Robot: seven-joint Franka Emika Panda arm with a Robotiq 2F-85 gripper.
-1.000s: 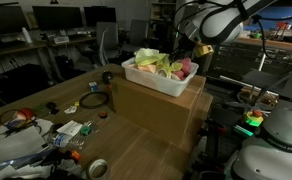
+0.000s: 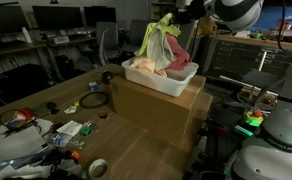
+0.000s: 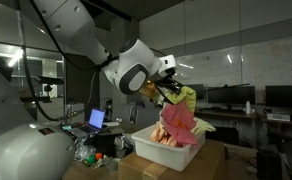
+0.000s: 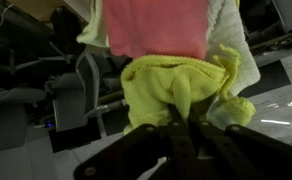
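High over the white bin (image 2: 143, 79), my gripper is shut on a yellow-green cloth (image 4: 171, 85), bunched between its fingers. A pink cloth (image 3: 182, 125) hangs down with it toward the bin, along with a whitish cloth (image 4: 231, 35) seen beside the pink in the wrist view. I cannot tell whether these two are also pinched or only draped and tangled with the yellow-green one. Peach-coloured cloth (image 2: 146, 66) lies inside the bin under the hanging bundle.
The bin stands on a brown cardboard box (image 2: 151, 105) on the wooden table. Cables, a black coil (image 2: 94, 100) and small parts clutter the table's left side. Bare table (image 2: 131, 145) lies in front of the box. Office chairs and desks stand behind.
The gripper has risen from inside the bin to well above it. The yellow-green cloth has come up with it, the pink and whitish cloths now hanging alongside.
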